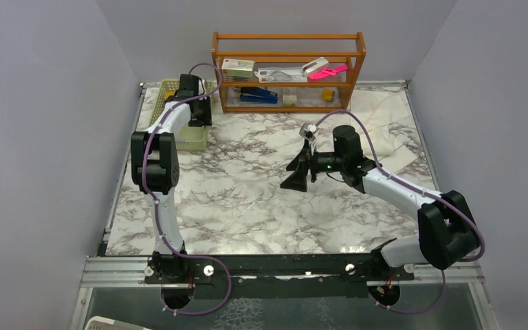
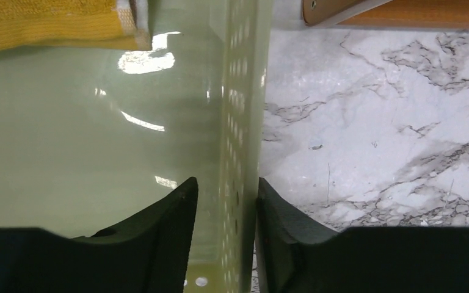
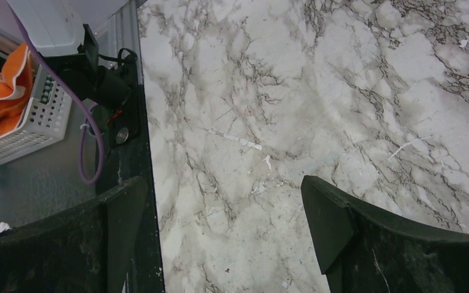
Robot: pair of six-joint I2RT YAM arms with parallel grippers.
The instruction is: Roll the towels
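Observation:
In the left wrist view a yellow towel (image 2: 55, 27) lies inside the pale green basket (image 2: 244, 110), toward its far left. My left gripper straddles the basket's right wall, one finger on each side. A gap shows between the fingers, though whether either touches the wall I cannot tell. In the top view the left arm's gripper hides much of the basket (image 1: 192, 141). My right gripper is spread wide over bare tabletop, nothing between its fingers. An orange towel (image 3: 3, 91) rests in a white basket (image 3: 43, 125) beyond the table edge in the right wrist view.
A wooden rack (image 1: 289, 84) with boxes and small items stands at the back, close to the green basket. Pale flat cloths or sheets (image 1: 378, 124) lie at the back right. The table's middle is bare marble-patterned surface (image 1: 247, 185).

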